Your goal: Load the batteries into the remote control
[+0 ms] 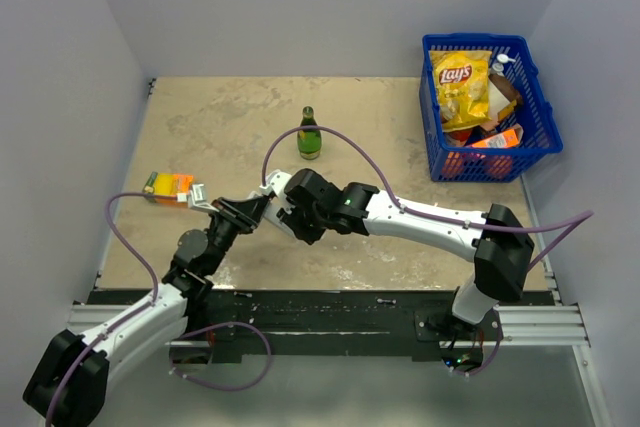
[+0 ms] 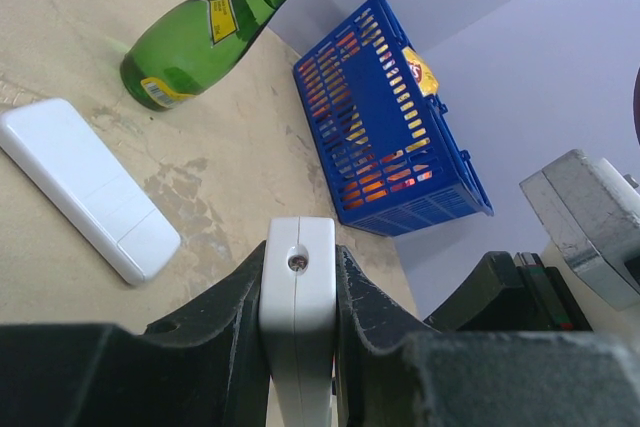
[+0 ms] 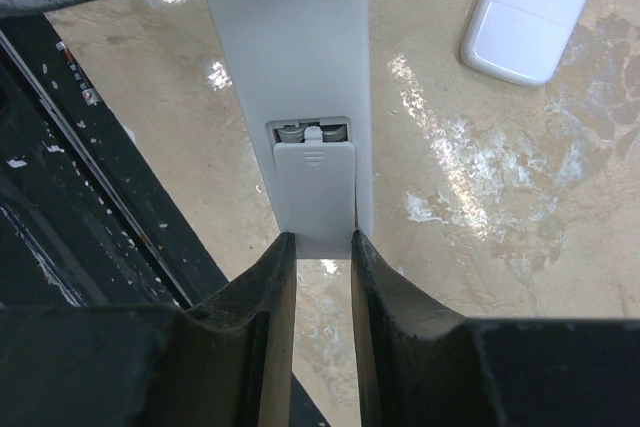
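My left gripper [image 1: 262, 203] is shut on the white remote control [image 2: 297, 307], held end-on in the left wrist view. In the right wrist view the remote's back faces up, with metal cells visible in the compartment and the battery cover [image 3: 314, 187] lying over its lower part, slightly short of the top. My right gripper has its fingertips closed on the bottom end of that cover. A second white slab-like object [image 2: 90, 187] lies on the table beside them.
A green bottle [image 1: 309, 142] stands behind the grippers. An orange-yellow pack [image 1: 172, 184] lies at the left. A blue basket [image 1: 440, 162] with snacks fills the back right. The table [image 1: 220, 117] is clear at the back left.
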